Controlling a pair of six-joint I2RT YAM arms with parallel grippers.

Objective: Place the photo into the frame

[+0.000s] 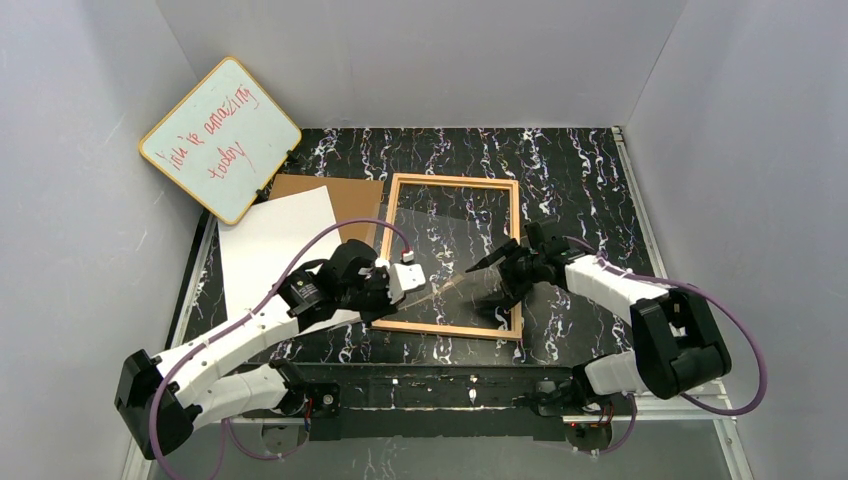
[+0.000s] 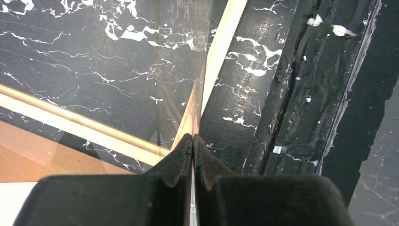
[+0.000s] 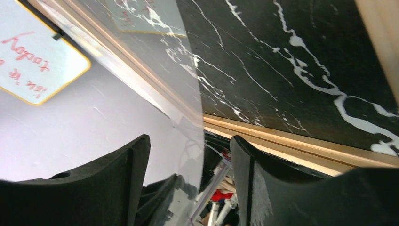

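The light wooden frame (image 1: 517, 220) lies on the dark marbled tabletop. Over its opening is a clear, reflective sheet (image 1: 445, 235), raised and tilted at its near side. My left gripper is shut at the frame's near-left corner; a thin edge of the clear sheet (image 2: 181, 70) runs into its fingertips. At the frame's right part, my right gripper (image 1: 474, 288) reaches in with parted fingers. In the right wrist view, the sheet's edge (image 3: 195, 80) passes across the gap of the right gripper, which is not closed on it. No printed picture shows; a white sheet (image 1: 280, 235) lies left of the frame.
A brown board (image 1: 350, 197) lies partly under the white sheet, beside the frame. A whiteboard with red writing (image 1: 220, 140) leans at the back left. Bare tabletop (image 1: 575, 180) is right of the frame.
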